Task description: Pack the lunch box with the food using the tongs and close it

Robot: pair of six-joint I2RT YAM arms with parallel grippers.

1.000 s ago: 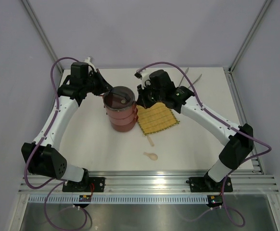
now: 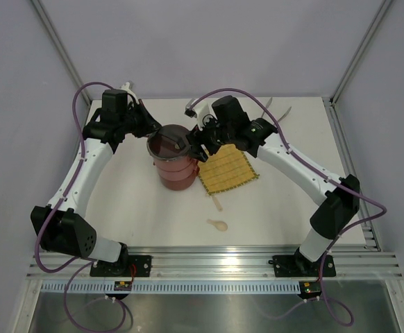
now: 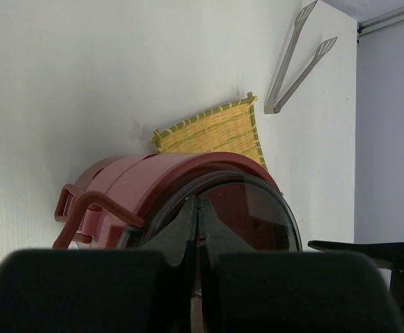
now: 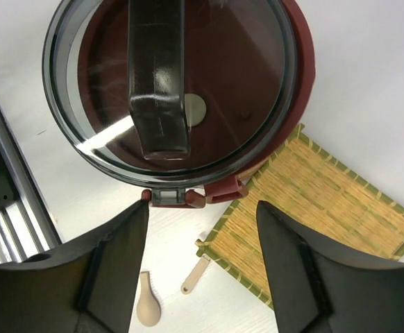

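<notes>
The red lunch box [image 2: 178, 173] stands stacked in tiers left of centre, topped by a dark lid [image 4: 243, 83] with clear rim and black handle [image 4: 157, 83]. My left gripper is shut, its tips over the lid; whether they touch it is unclear. My right gripper is apart at the lid's right side, facing a side clasp [image 4: 167, 197], with nothing between its fingers.
A bamboo mat [image 2: 226, 170] lies right of the box, metal tongs [image 3: 285, 83] behind it. A wooden spoon [image 2: 217, 225] and a small wooden-handled utensil [image 4: 195, 274] lie in front. The table's right is fairly clear.
My right gripper has shifted slightly left toward the lunch box, and its fingers look further apart. The left arm and the box's base have not visibly moved, but the box's upper part and lid have shifted slightly left.
</notes>
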